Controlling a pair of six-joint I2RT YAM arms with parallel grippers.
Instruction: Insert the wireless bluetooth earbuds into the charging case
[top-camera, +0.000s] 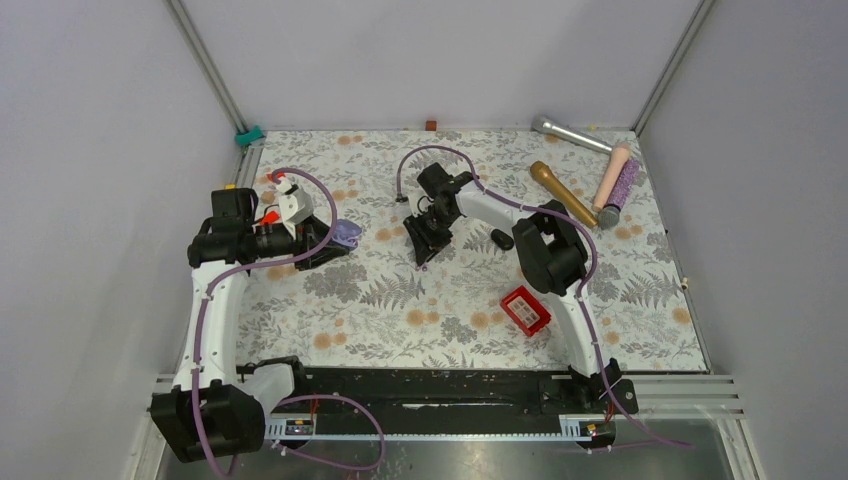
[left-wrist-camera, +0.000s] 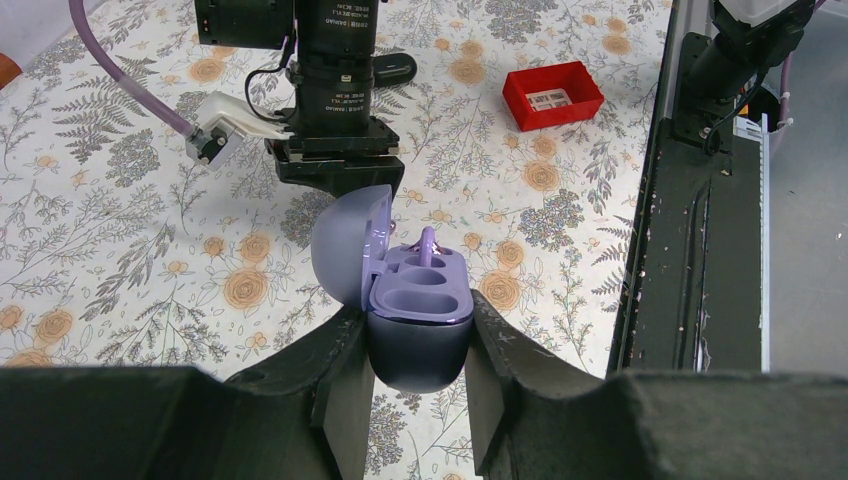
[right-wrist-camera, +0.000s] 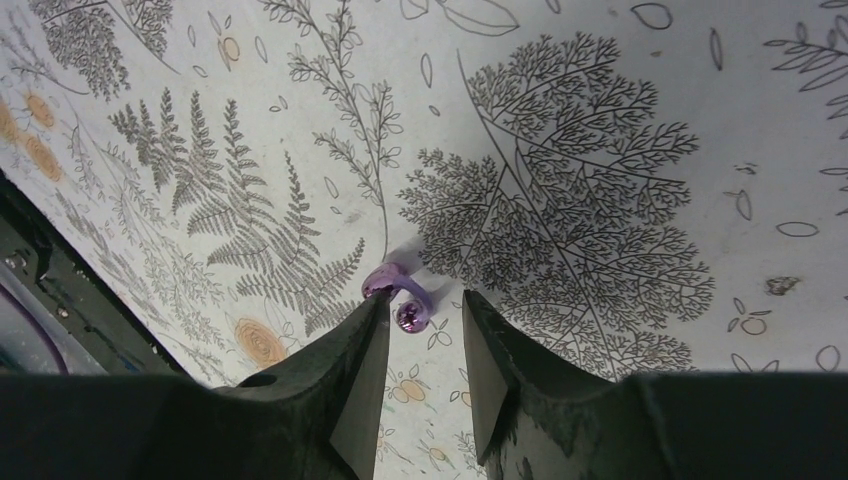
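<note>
My left gripper is shut on the lilac charging case (left-wrist-camera: 420, 330), held at the left of the table in the top view (top-camera: 345, 232); its lid stands open, with something slim and lilac upright in one well. A small purple earbud (right-wrist-camera: 410, 310) lies on the table in the right wrist view, just beyond the tips of my right gripper, which stands open above it with nothing between its fingers.
The patterned table (top-camera: 360, 330) has a red box (top-camera: 525, 310) at front right, a small black object (top-camera: 502, 239) right of centre, and several microphone-like cylinders (top-camera: 563, 190) at back right. The front middle is clear.
</note>
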